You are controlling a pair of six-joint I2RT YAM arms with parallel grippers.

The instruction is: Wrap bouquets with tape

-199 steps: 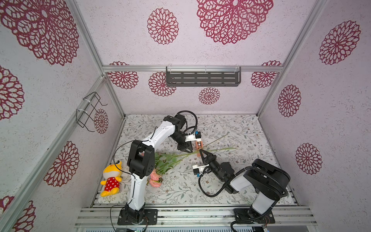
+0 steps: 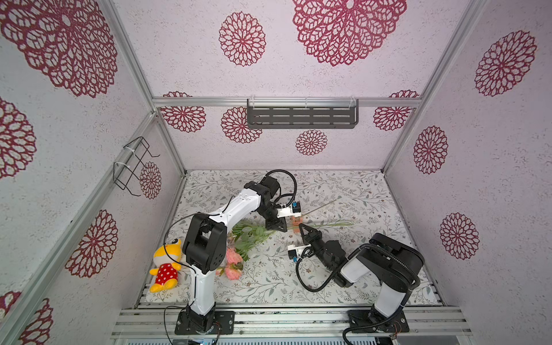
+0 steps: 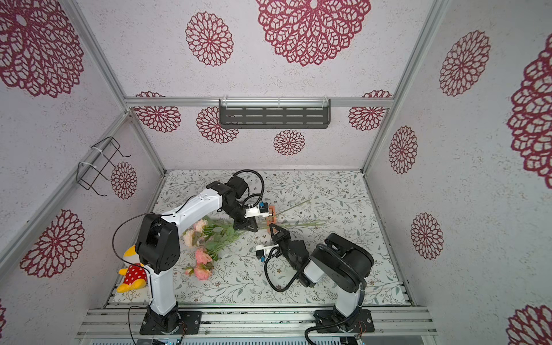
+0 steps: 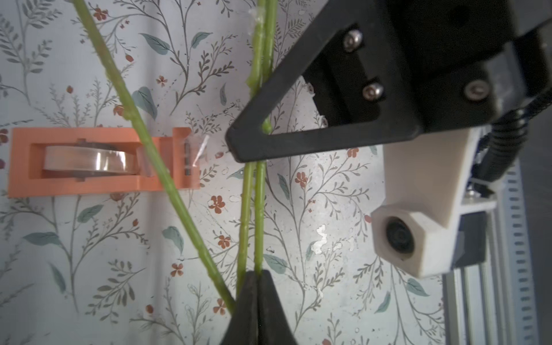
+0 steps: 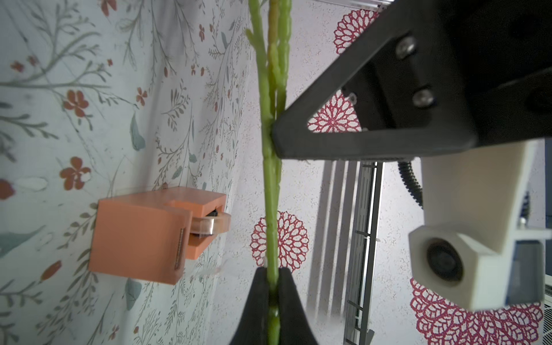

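Observation:
Pink and cream flowers [image 3: 201, 257] lie left of centre, their leafy stems reaching rightward past an orange tape dispenser [image 4: 26, 161] with a clear strip at its cutter. My right gripper is shut on green stems [image 5: 267, 189], held above the table near the dispenser. My left gripper is low over the stems just left of the dispenser, fingertips around or over two of them; how far its fingers are apart is unclear. A separate stem [image 4: 166, 178] crosses above the dispenser diagonally in the left wrist view.
A yellow plush toy [image 2: 166, 276] lies at the front left. A grey rail shelf [image 2: 302, 118] hangs on the back wall, a wire rack [image 2: 129, 166] on the left. The back and right of the table [image 2: 356, 189] are fairly clear.
My left gripper has shifted slightly toward the front right, and its arm has swung left compared with about a second ago. The right arm has moved slightly, still at the stems.

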